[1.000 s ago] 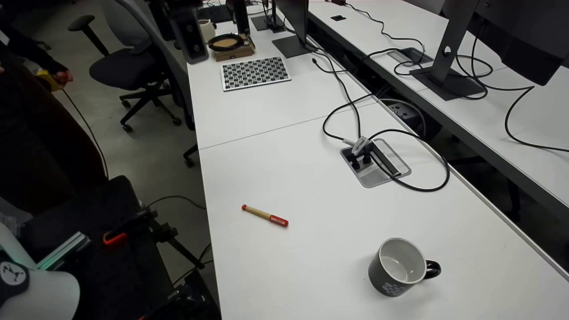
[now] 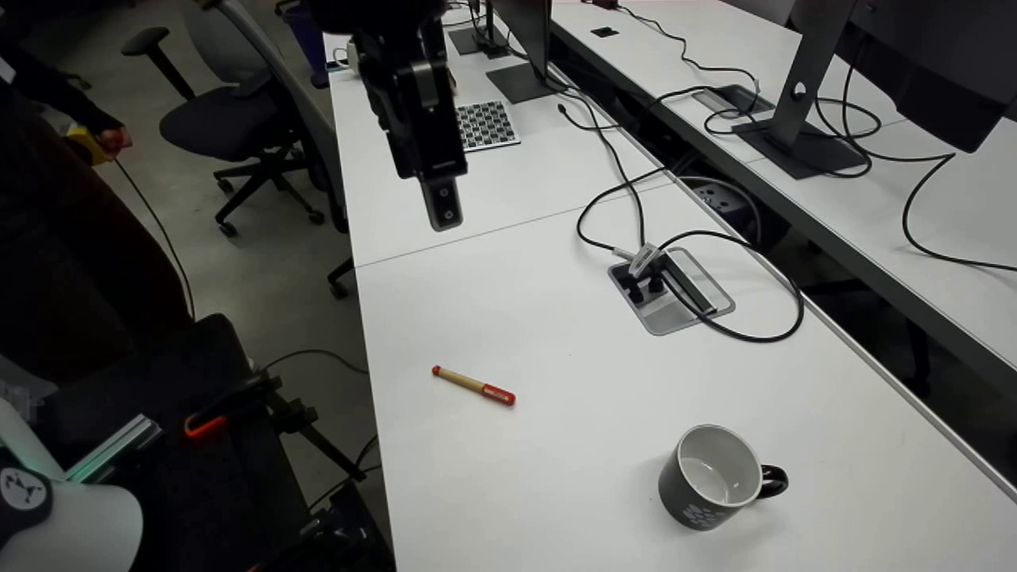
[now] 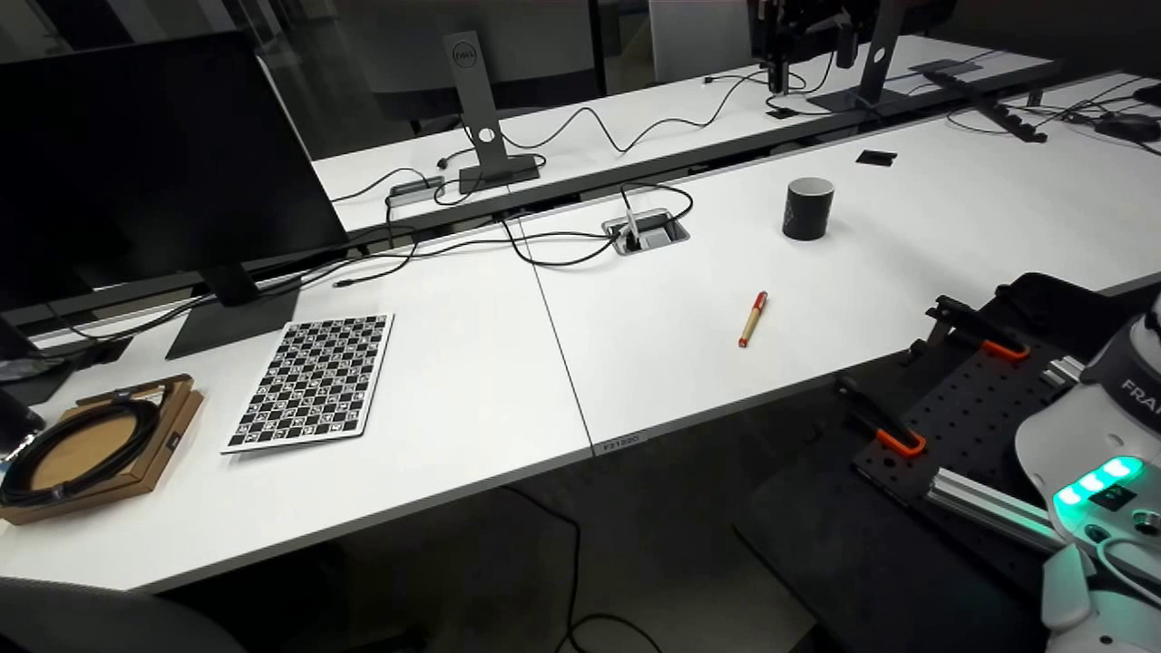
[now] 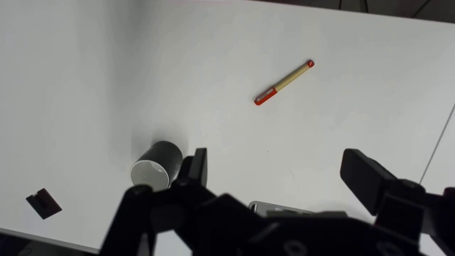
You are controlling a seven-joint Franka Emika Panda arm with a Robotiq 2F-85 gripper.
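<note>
A marker with a red cap and a tan barrel [image 4: 291, 79] lies flat on the white desk; in exterior view 1 the marker [image 2: 473, 385] is near the desk's left edge. The black mug [image 2: 710, 477] with a pale inside stands upright to its right, its handle pointing right. My gripper is open in the wrist view, with its fingers wide apart and no object held. It hangs well above the desk, and the mug [image 4: 164, 160] shows beside the left finger. In exterior view 2 the gripper [image 3: 811, 71] is high at the top, partly cut off.
A socket box [image 2: 672, 291] with looping cables is set into the desk. A checkered board [image 3: 312, 381], a cable coil on a cardboard box [image 3: 103, 446] and monitors stand farther along. Bare desk surrounds the marker.
In exterior view 1 my gripper has moved right and lower in the picture, now covering part of the checkered board and the box. Marker and mug have stayed put.
</note>
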